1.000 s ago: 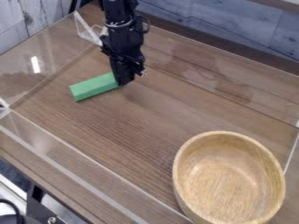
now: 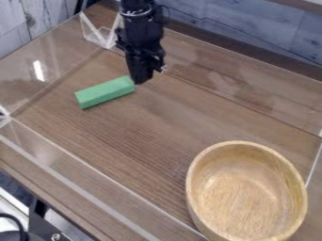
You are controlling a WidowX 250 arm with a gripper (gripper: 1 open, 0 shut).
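Note:
A green rectangular block (image 2: 104, 92) lies on the wooden tabletop at the left of the view, angled toward the upper right. The black gripper (image 2: 143, 68) hangs just beyond its upper right end, a little above it. Its fingers are small and dark here, and I cannot tell whether they are open or shut.
A large pale wooden bowl (image 2: 247, 193) fills the lower right. The middle and right of the tabletop (image 2: 189, 113) are otherwise clear. Table edges and dark cables show at the lower left, and a wall runs along the back.
The gripper has risen and drawn slightly back from the green block, leaving more of the block's right end in view. The block looks to be in the same place.

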